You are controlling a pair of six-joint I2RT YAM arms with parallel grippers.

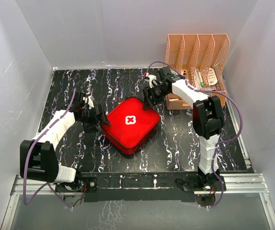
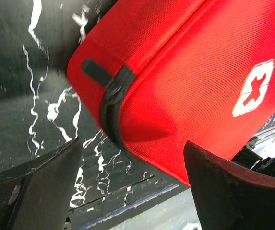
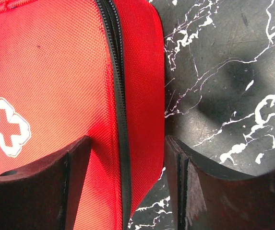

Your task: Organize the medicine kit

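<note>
A red medicine bag (image 1: 127,132) with a white cross lies flat and slanted in the middle of the dark marbled table (image 1: 175,148). My left gripper (image 1: 100,117) stands open at the bag's left corner; in the left wrist view its fingers frame the zipped corner (image 2: 118,105) from above. My right gripper (image 1: 149,99) is at the bag's upper right corner; in the right wrist view its fingers are parted either side of the black zipper edge (image 3: 120,115), and whether they touch the fabric I cannot tell.
An orange divided organizer (image 1: 197,48) with white packets and boxes in its front part stands at the back right. Bare table lies behind and right of the bag. Pale walls enclose the sides and back.
</note>
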